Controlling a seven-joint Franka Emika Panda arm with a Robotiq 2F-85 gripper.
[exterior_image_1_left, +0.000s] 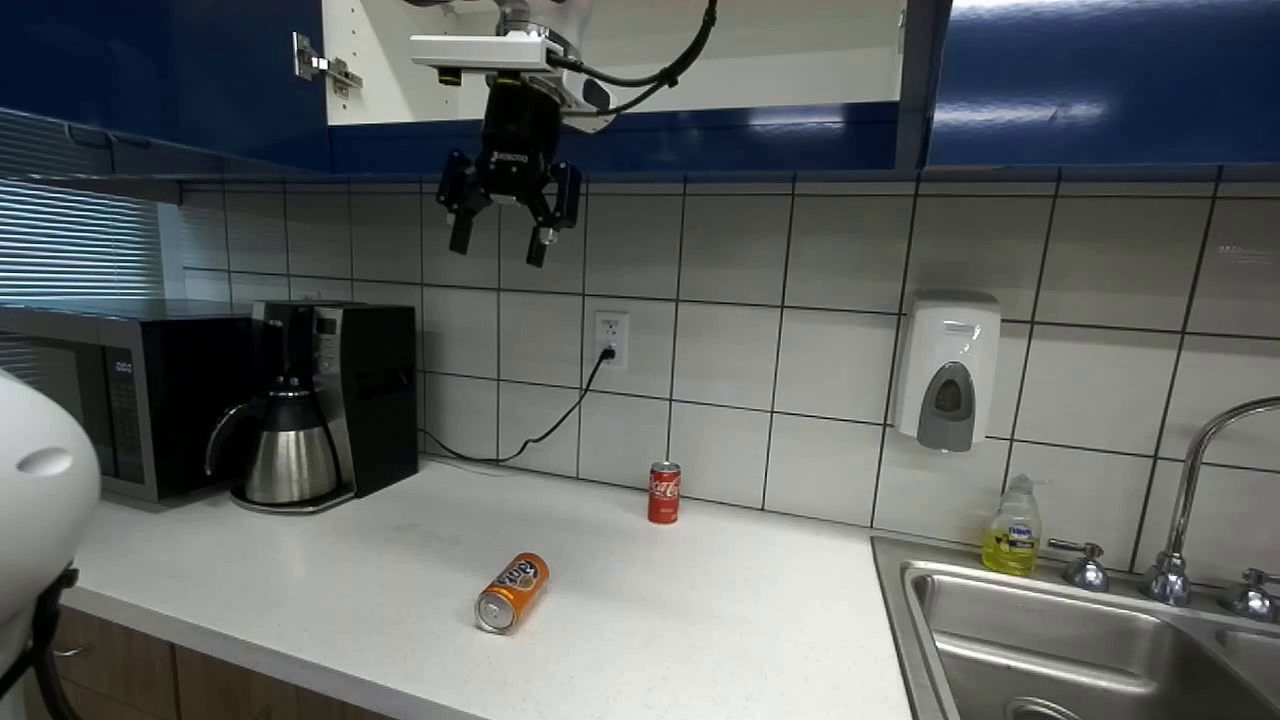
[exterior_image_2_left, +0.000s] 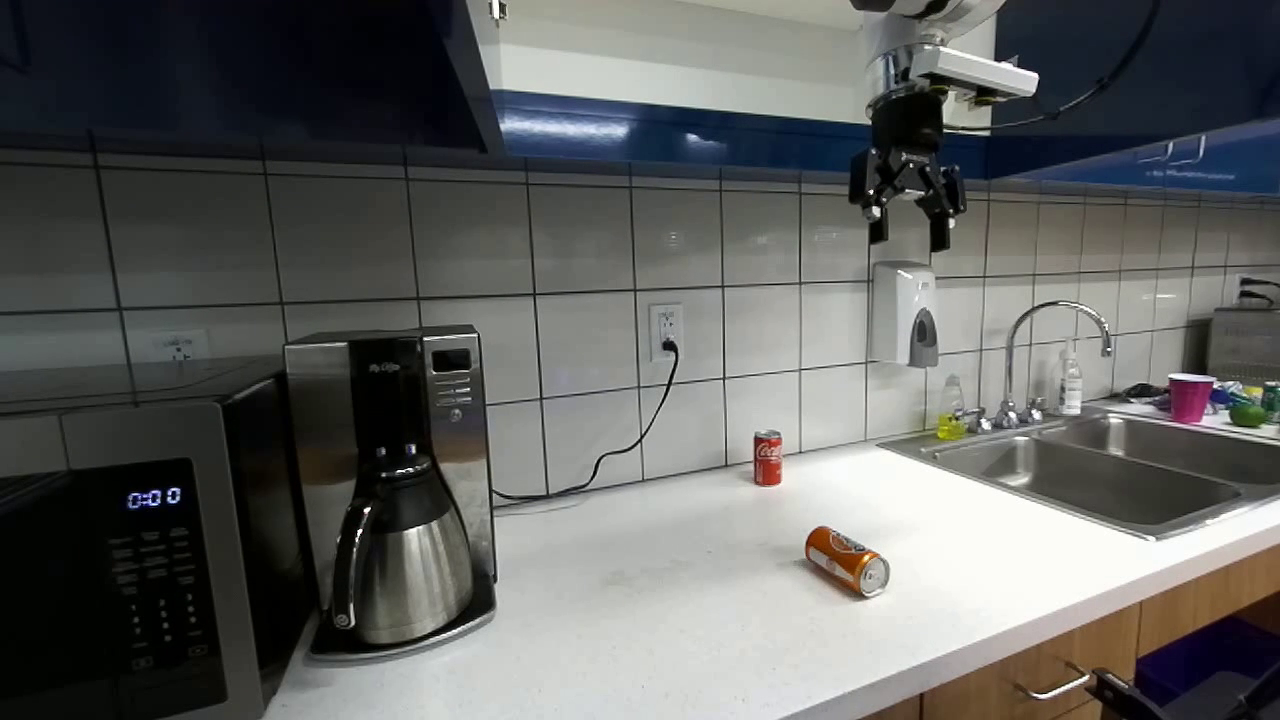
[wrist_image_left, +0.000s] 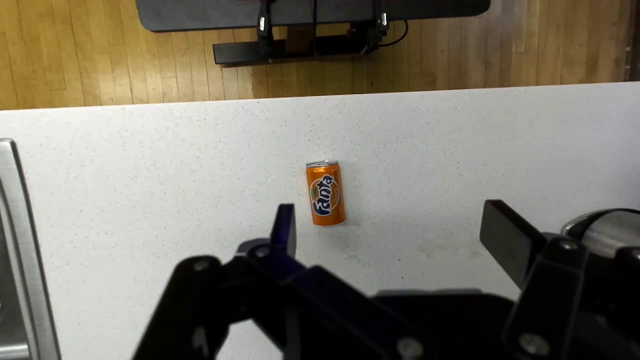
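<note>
An orange Fanta can (exterior_image_1_left: 513, 592) lies on its side on the white counter, its silver top toward the front edge; the wrist view shows the can (wrist_image_left: 326, 195) from above. Upright by the tiled wall stands a red Coca-Cola can (exterior_image_1_left: 663, 493), which the wrist view does not show. High over the counter, pointing down, my gripper (exterior_image_1_left: 499, 246) hangs open and empty, well clear of both cans. In the second exterior view the gripper (exterior_image_2_left: 909, 234) likewise has its fingers wide apart.
A coffee maker (exterior_image_2_left: 390, 492) with a steel carafe and a microwave (exterior_image_2_left: 132, 540) occupy the left. At the right are a sink (exterior_image_1_left: 912, 600), dish soap (exterior_image_1_left: 1014, 530) and a wall dispenser (exterior_image_1_left: 950, 370). An open cabinet (exterior_image_1_left: 744, 54) is above. Around the Fanta can the counter is clear.
</note>
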